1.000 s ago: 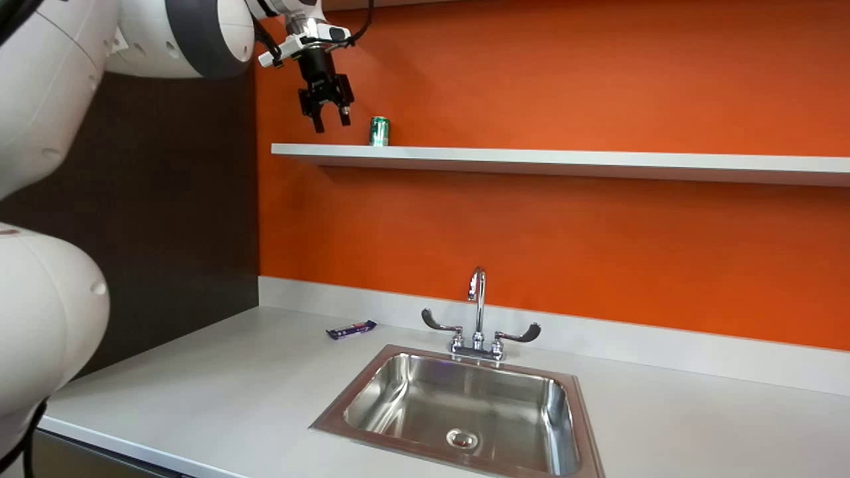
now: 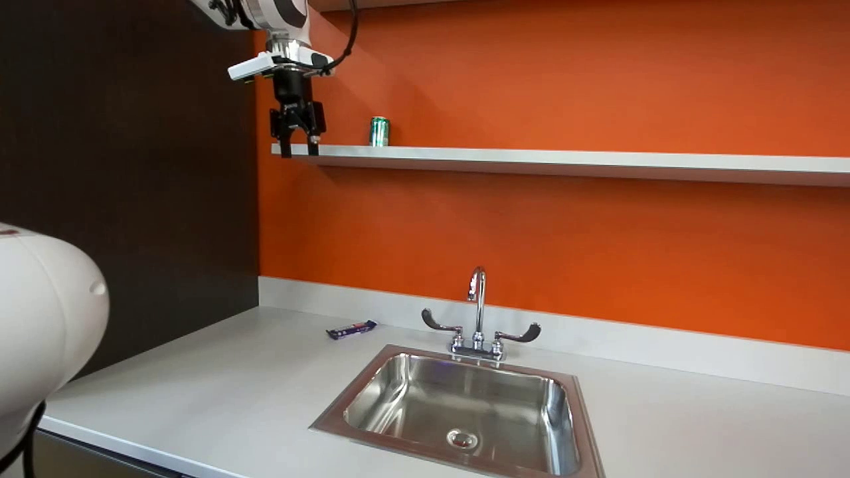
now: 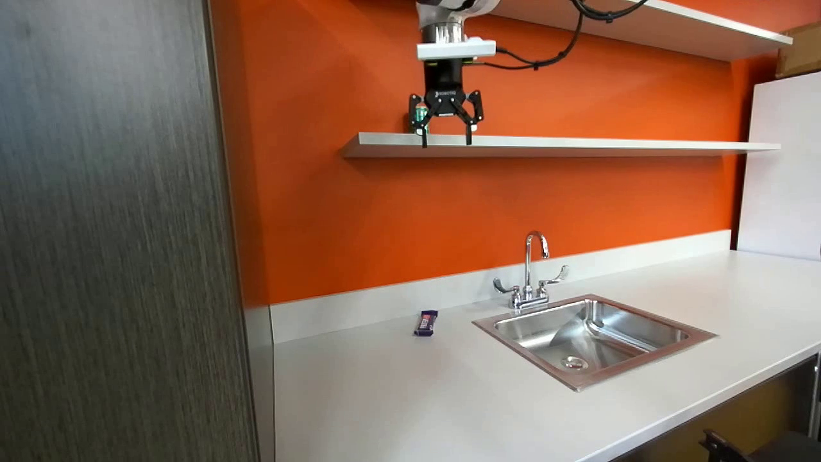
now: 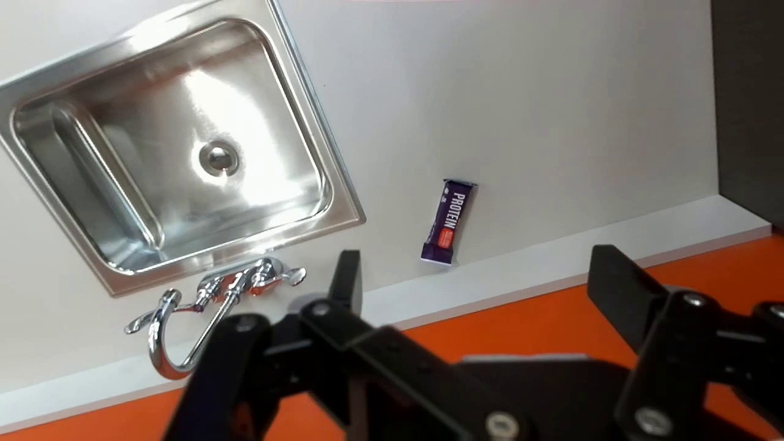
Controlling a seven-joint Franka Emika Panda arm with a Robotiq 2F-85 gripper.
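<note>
My gripper (image 2: pixel 299 153) is open and empty, pointing straight down at about shelf height, well above the counter. In the wrist view its two dark fingers (image 4: pixel 346 283) stand wide apart. A purple protein bar (image 4: pixel 448 222) lies flat on the counter, left of the sink in both exterior views. A green can (image 2: pixel 379 131) stands upright on the shelf (image 2: pixel 558 157), to the right of the gripper in exterior view 1. From exterior view 2 the can (image 3: pixel 421 117) is partly hidden behind one of the gripper's fingers.
The steel sink (image 3: pixel 573 346) is set into the counter, with a curved faucet (image 2: pixel 478 307) and two lever handles behind it. A dark panel (image 2: pixel 135 159) closes off the left side. Around the bar, the counter (image 3: pixel 362 400) is bare.
The gripper has moved left and lower in exterior view 1, away from the can, and turned from tilted to vertical. Bar and can are unmoved.
</note>
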